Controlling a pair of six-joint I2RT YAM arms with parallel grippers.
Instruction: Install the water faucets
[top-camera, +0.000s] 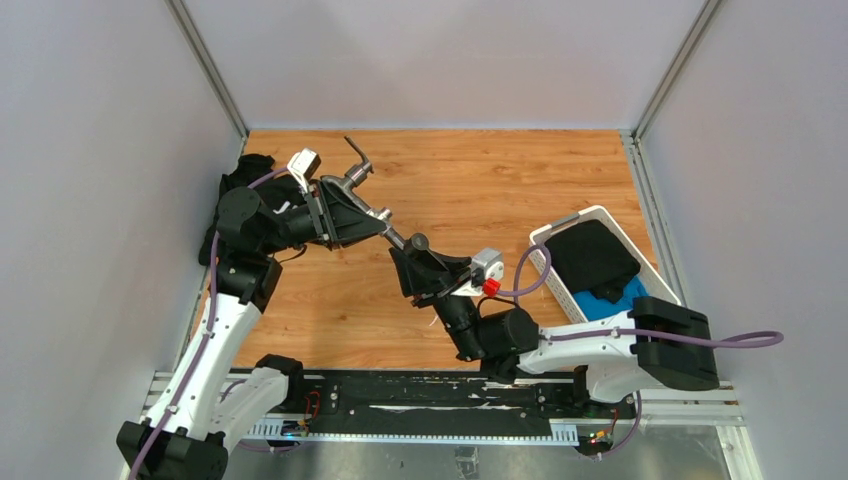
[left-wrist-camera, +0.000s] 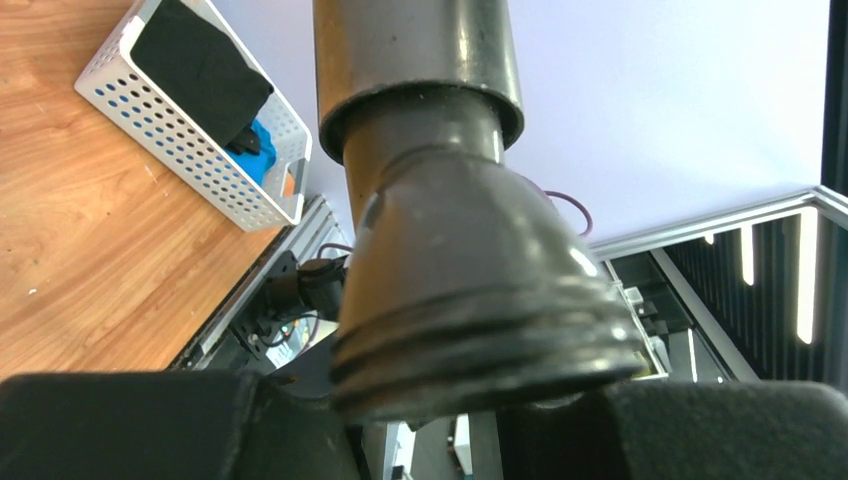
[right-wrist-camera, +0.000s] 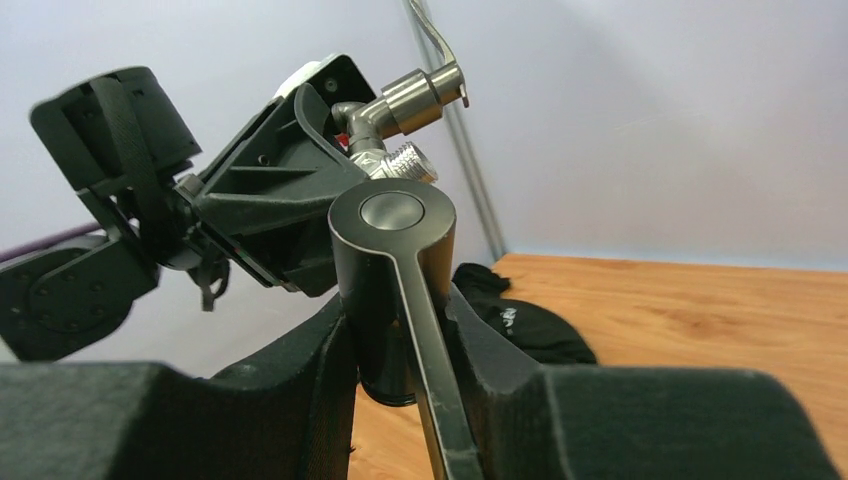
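A steel faucet body with a lever rises from my left gripper, which is shut on it. In the left wrist view its dark metal barrel fills the middle, above the finger pads. My right gripper is at the lower end of the faucet assembly, around a cylindrical fitting with a round cap and long handle. Its fingers stand close round this piece; whether they press on it I cannot tell. In the right wrist view the faucet's threaded outlet shows just above that cap.
A white basket with black and blue cloths stands at the right. Black cloth lies at the left edge. The back and middle of the wooden table are clear.
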